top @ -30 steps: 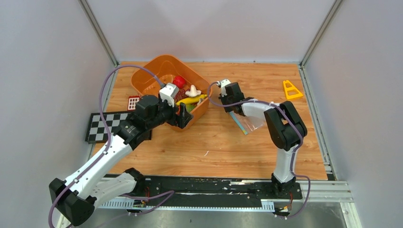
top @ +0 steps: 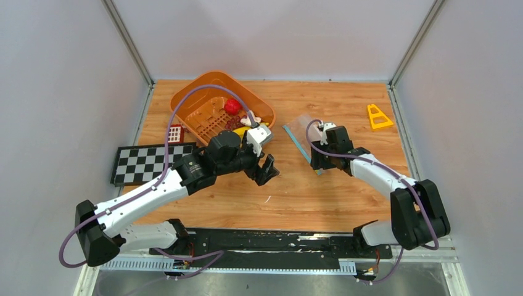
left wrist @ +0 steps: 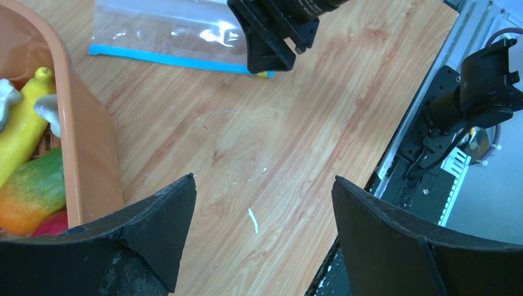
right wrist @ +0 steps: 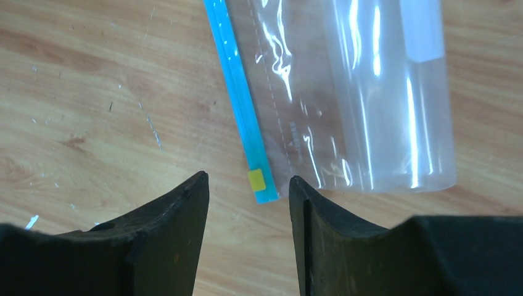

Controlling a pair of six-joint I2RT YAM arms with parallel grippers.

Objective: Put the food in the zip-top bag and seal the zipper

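A clear zip top bag (right wrist: 308, 105) lies flat on the table, its blue zipper strip (right wrist: 242, 105) ending in a yellow slider (right wrist: 256, 180). Over that slider end hovers my right gripper, fingers part open, with nothing held; the strip's end shows between its fingertips. Toy food fills part of the orange basket: a yellow banana (left wrist: 28, 123), an orange-green mango (left wrist: 34, 191), a red piece (top: 232, 106) and a white mushroom (top: 251, 119). My left gripper stands open and empty above bare table, right of the basket.
The orange basket (top: 259, 98) is at the back left, beside a checkered board (top: 145, 165) and a red-edged keypad (top: 174, 134). A yellow triangular piece (top: 379, 125) lies at the back right. The front middle of the table is clear.
My right gripper has moved right and toward the front, along the bag to its slider end. The left gripper has moved right, away from the basket. The bag stays in place.
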